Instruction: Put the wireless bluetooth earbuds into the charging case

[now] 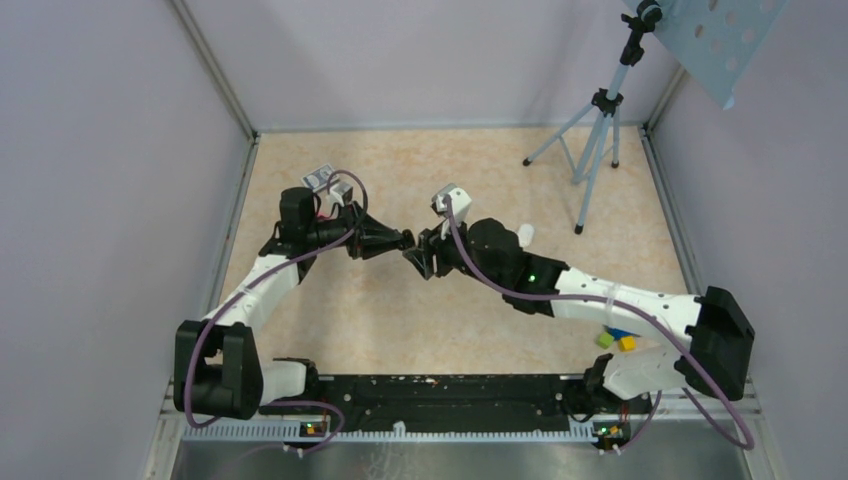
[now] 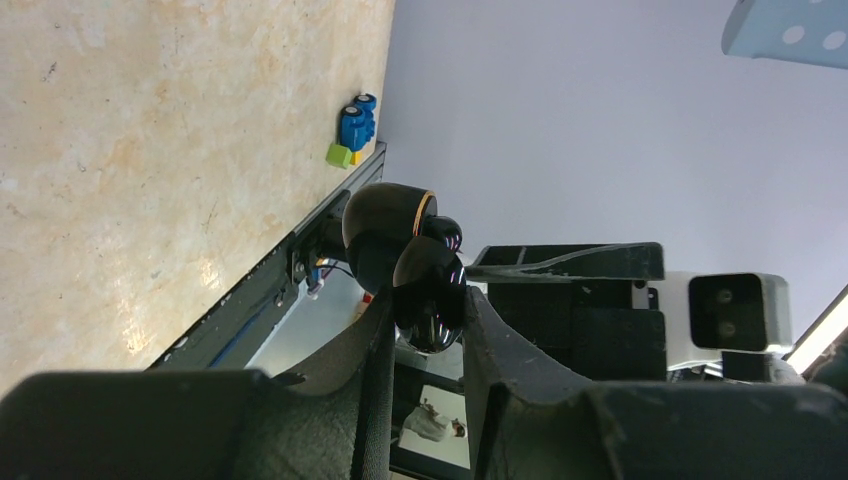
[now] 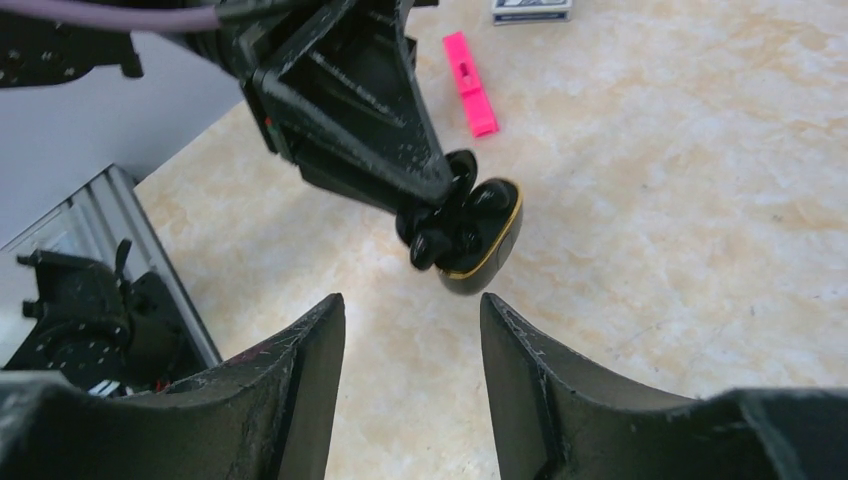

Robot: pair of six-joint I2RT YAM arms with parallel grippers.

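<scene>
My left gripper is shut on the black charging case (image 3: 490,240), held in the air near the middle of the table. The case has a gold rim and its lid is raised, with glossy dark earbud shapes at it; whether they are seated I cannot tell. My right gripper stands open just beside the case, its fingers pointing at it with nothing seen between them. In the top view the two grippers almost meet.
On the table (image 1: 380,320) lie a pink object (image 3: 470,85) and a printed card (image 1: 318,178) at the back left. A tripod (image 1: 590,150) stands back right; a blue toy (image 2: 356,125) and coloured blocks (image 1: 627,343) lie front right.
</scene>
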